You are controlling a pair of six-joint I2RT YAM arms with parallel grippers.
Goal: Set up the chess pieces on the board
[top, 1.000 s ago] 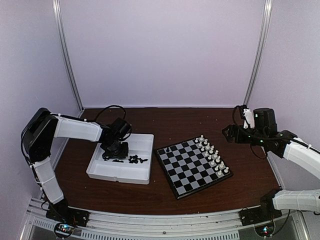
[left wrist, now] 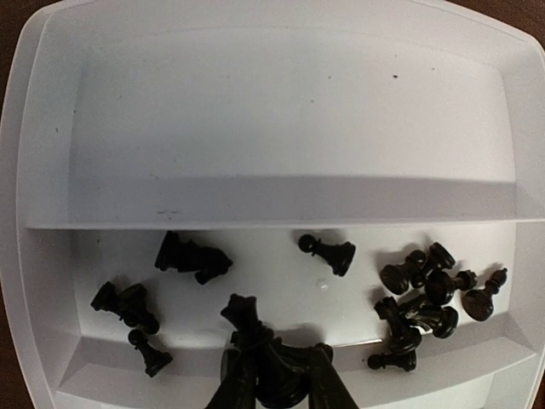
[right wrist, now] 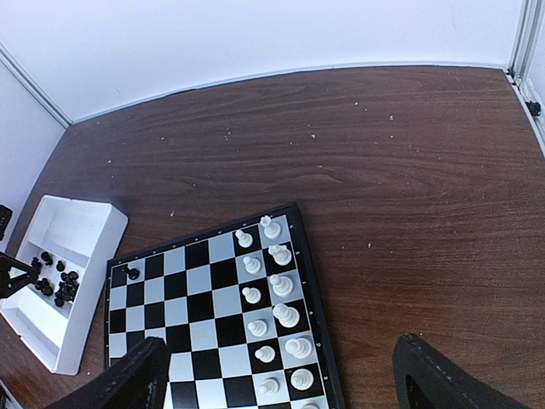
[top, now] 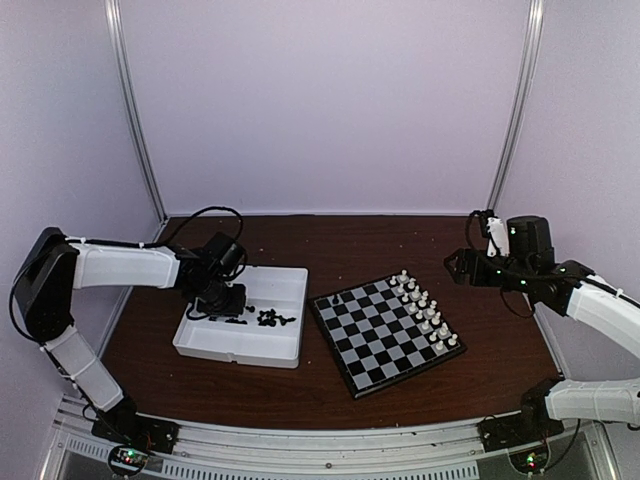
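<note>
The chessboard (top: 385, 335) lies right of the white tray (top: 285, 340). White pieces (right wrist: 287, 315) stand in two rows along its right side, and one black piece (right wrist: 131, 273) is near its far left corner. Several black pieces (left wrist: 438, 285) lie loose in one compartment of the tray. My left gripper reaches down into that compartment, open, with a tall crowned black piece (left wrist: 244, 315) lying between and in front of its fingers; whether they touch it cannot be seen. My right gripper (top: 455, 266) is held up right of the board, open and empty.
A ridge (left wrist: 281, 226) divides the tray, and its other compartment (left wrist: 289, 119) is bare. Brown table (right wrist: 409, 221) is clear beyond and to the right of the board. Side walls enclose the table.
The left arm has drawn back slightly to the left, its gripper shifting left over the tray. The right arm and the pieces on the board have stayed where they were.
</note>
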